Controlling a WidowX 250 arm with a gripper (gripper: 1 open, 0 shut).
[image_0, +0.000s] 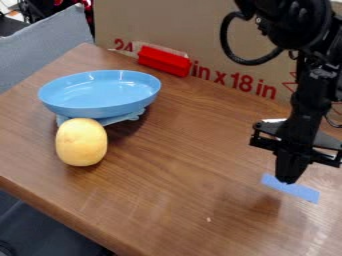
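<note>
My black gripper (290, 172) hangs at the right, shut, its tips low over the table just above a strip of blue tape (291, 188). A small white object (269, 127) is partly hidden behind it; I see nothing clearly held between the fingers. A blue plate (100, 90) sits at the left on a light blue support, with a yellow potato-like object (80, 142) in front of it.
A red block (163, 60) lies at the back before a cardboard box (214, 30). The middle of the wooden table (174, 190) is clear. The table's edge runs along the lower left, with grey cloth beyond.
</note>
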